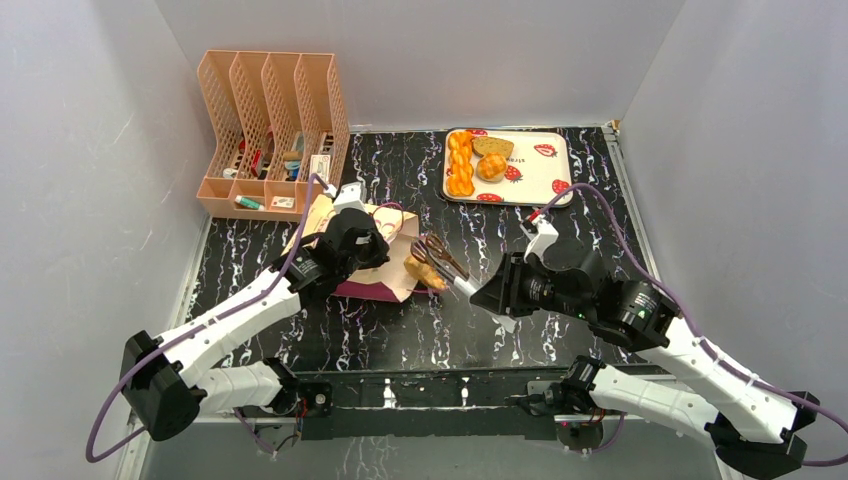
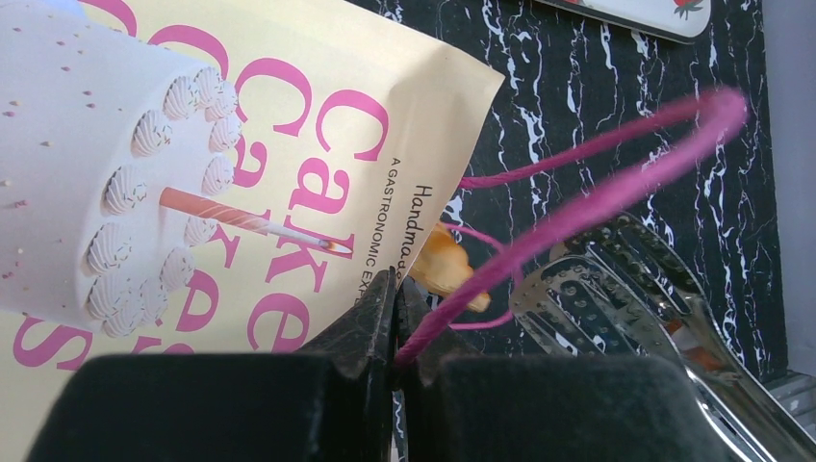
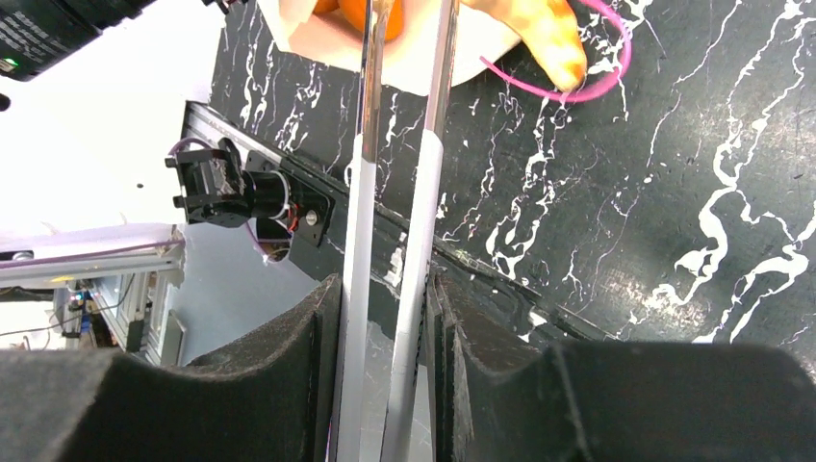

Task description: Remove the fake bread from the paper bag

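Observation:
The cream paper bag (image 2: 318, 106) lies on its side under my left arm, its mouth facing right. My left gripper is shut at the mouth's edge, with a pink cord handle (image 2: 577, 217) running into its fingers. My right gripper is shut around the handles of metal tongs (image 3: 423, 207). The tongs' slotted ends (image 2: 616, 289) stand just outside the mouth. A golden, elongated bread (image 3: 553, 43) pokes out of the opening, beside the tongs; no clear grip on it shows. Another orange bread (image 3: 370, 17) shows at the bag's opening.
A strawberry-patterned tray (image 1: 540, 180) at the back carries several breads (image 1: 490, 166). An orange divided rack (image 1: 270, 120) stands at back left. Dark marbled table (image 1: 500, 235) lies clear between bag and tray.

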